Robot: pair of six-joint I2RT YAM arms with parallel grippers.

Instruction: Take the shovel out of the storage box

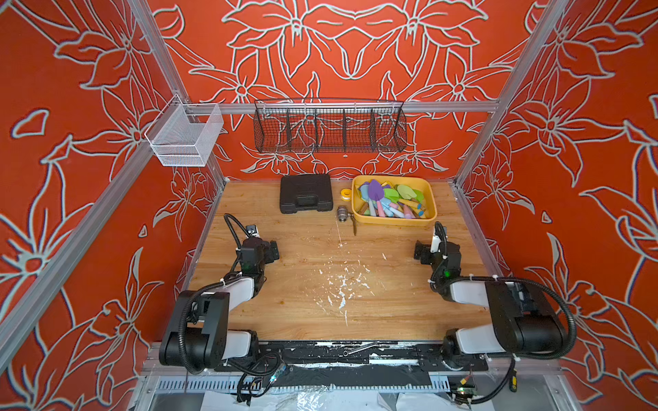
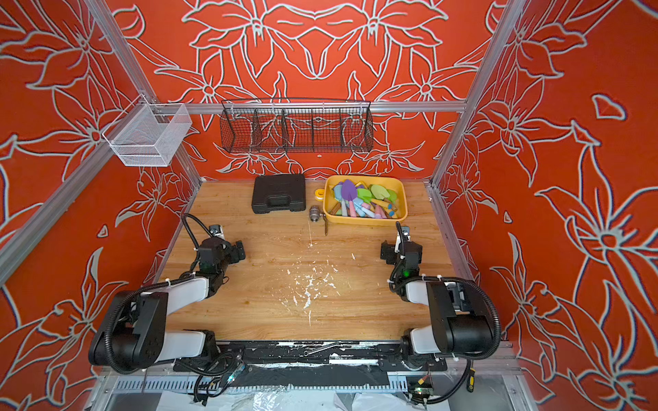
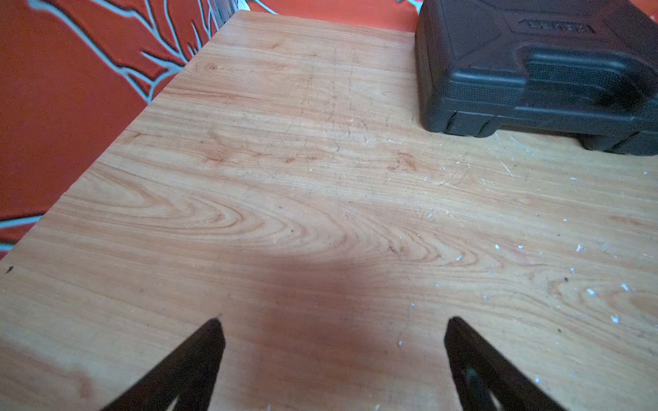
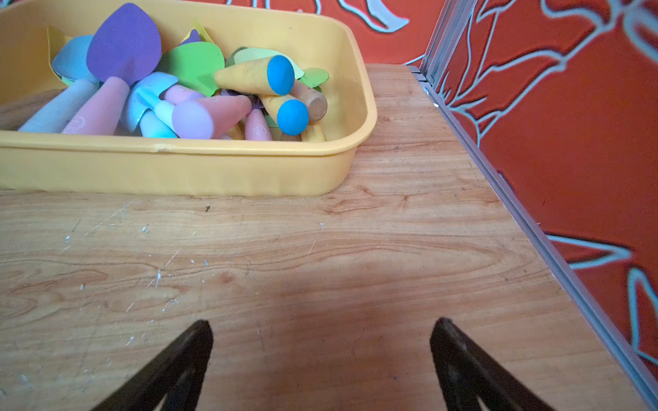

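A yellow storage box (image 1: 394,220) stands at the back right of the table, filled with several toy shovels. Among them, a shovel with a purple blade (image 4: 124,42) and pink handle leans up above the others. Yellow handles with blue ends (image 4: 255,75) lie across the pile on its right. My right gripper is open and empty, in front of the box and apart from it. On the left side of the table, my left gripper also stands open over bare wood. The lower parts of the pile are hidden by the box's front wall.
A black case (image 1: 305,192) lies left of the box. Between them are a yellow roll (image 1: 346,194), a metal cylinder (image 1: 342,213) and a thin dark tool (image 1: 354,224). White flakes (image 1: 342,287) litter the otherwise clear middle. Wire baskets (image 1: 329,130) hang behind.
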